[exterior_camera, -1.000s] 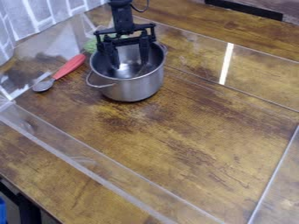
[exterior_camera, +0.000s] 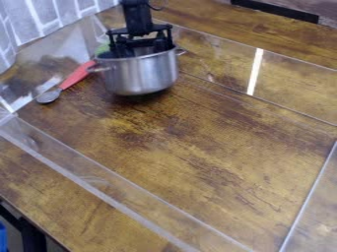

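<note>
The black gripper is at the top centre, its lower part over and partly inside the rim of a steel pot. The pot is at the upper left of the wooden surface and hides the fingertips, so it is unclear whether the gripper is open or shut. Left of the pot lies a spoon with a red handle. A green object shows behind the pot's left side.
A clear plastic border runs around the wooden work area. A patterned grey cloth is at the top left. The middle and right of the surface are clear.
The pot and gripper have shifted up and back in the view, and the pot's inside is now mostly out of sight. The spoon has stayed in place.
</note>
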